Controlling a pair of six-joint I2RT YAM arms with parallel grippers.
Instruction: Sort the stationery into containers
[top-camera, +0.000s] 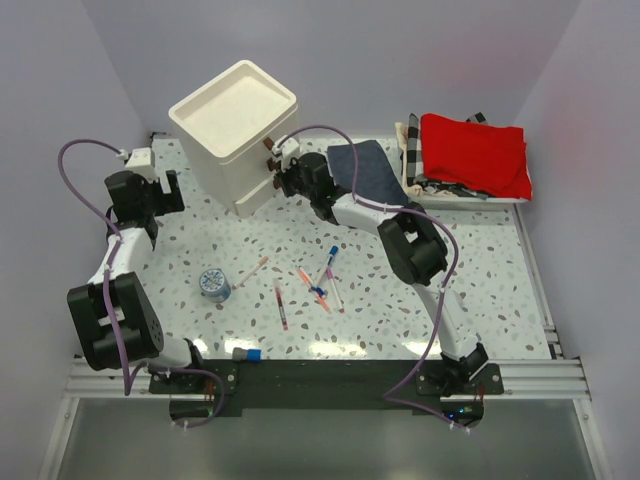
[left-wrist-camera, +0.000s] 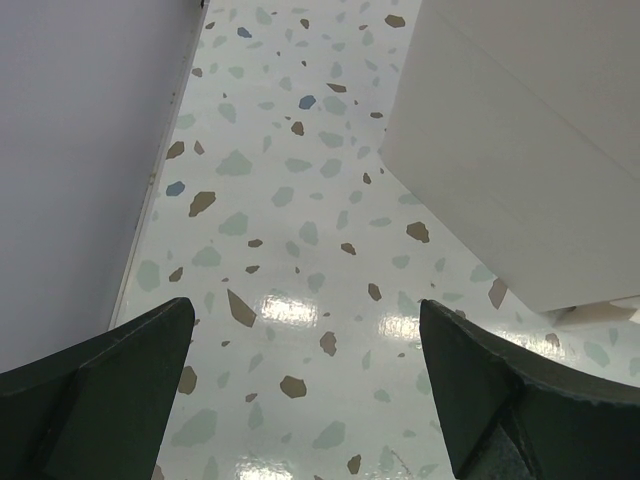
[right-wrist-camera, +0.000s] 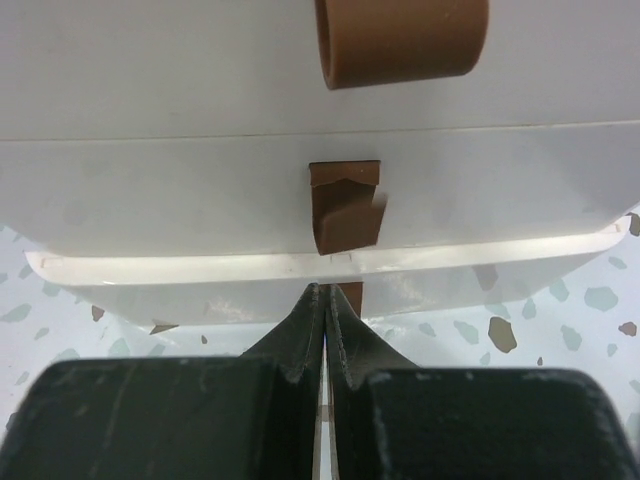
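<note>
The white drawer unit (top-camera: 205, 155) stands at the back left of the table, its bottom drawer (top-camera: 254, 198) slightly out. In the right wrist view, a large brown pull tab (right-wrist-camera: 405, 40) is on top. Below it hangs the middle brown pull tab (right-wrist-camera: 346, 222), a little bent. Part of a lower tab (right-wrist-camera: 352, 293) shows behind the fingertips. My right gripper is shut with nothing between its fingers, beneath the middle tab. My left gripper (top-camera: 174, 190) hangs open and empty left of the unit. Several pens, including a blue-capped marker (top-camera: 332, 252), lie mid-table.
A blue round tin (top-camera: 214, 284) stands front left, and a blue item (top-camera: 247, 354) lies at the front edge. Dark cloth (top-camera: 365, 172) lies behind the right arm. At back right, a box holds red cloth (top-camera: 475, 155). Right front is clear.
</note>
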